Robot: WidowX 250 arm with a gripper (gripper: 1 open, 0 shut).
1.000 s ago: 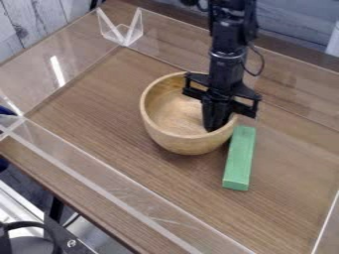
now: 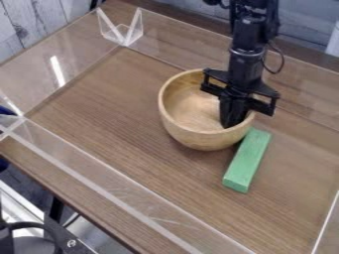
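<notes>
A light wooden bowl [image 2: 188, 125] rests on the wooden table toward the right. My black gripper [image 2: 236, 112] reaches down from the top into the right part of this bowl, its tips low against the inside near the rim; it looks shut, though what lies between its fingers is hidden. A flat green block [image 2: 247, 160] lies on the table just right of and in front of the bowl.
The table [image 2: 106, 139] is mostly clear on the left and front right. Clear plastic pieces show at the back left corner and along the left edge. A cable hangs beside the arm.
The gripper and bowl have shifted slightly toward the back and right, and the bowl has turned a little. The green block has moved slightly right.
</notes>
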